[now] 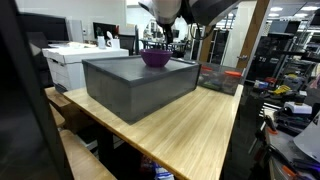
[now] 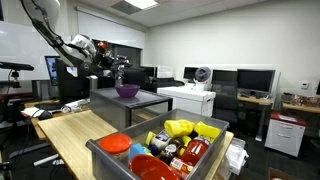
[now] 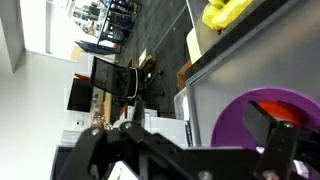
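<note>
A purple bowl (image 1: 155,58) rests on top of the long grey box (image 1: 130,92), and it also shows in exterior view 2 as a purple bowl (image 2: 127,91). Inside it, the wrist view shows a red-orange object (image 3: 283,108), partly cut off by the frame and a finger. My gripper is open, its two dark fingers spread apart over the bowl's near side with nothing seen held between them. From outside, the gripper (image 1: 172,36) hangs just above the bowl; its fingertips are too small to make out there.
A grey bin (image 2: 200,128) full of toys stands at one end of the table, with yellow items (image 2: 178,128) and red items inside. The wooden tabletop (image 1: 170,132) beside the grey box is clear. Desks with monitors are in the background.
</note>
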